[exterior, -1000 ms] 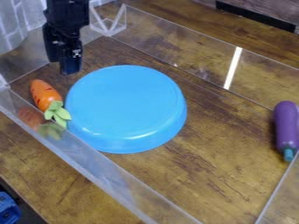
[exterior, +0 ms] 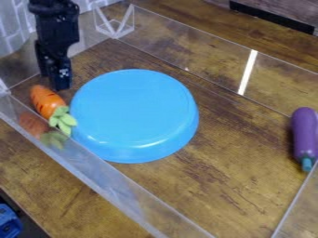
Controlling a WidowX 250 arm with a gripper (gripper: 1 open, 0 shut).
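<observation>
The black gripper hangs at the upper left of the camera view, its tips low, just above and behind an orange carrot with pale green leaves. The carrot lies left of a large round blue disc, which fills the middle. I cannot tell how far apart the gripper's fingers are. A purple toy eggplant lies at the far right.
Clear plastic walls border the wooden floor. The left wall is close to the carrot and gripper. Bare wood lies between the disc and the eggplant and behind the disc.
My gripper has moved left and slightly down, closer to the carrot. The carrot, disc and eggplant look unmoved.
</observation>
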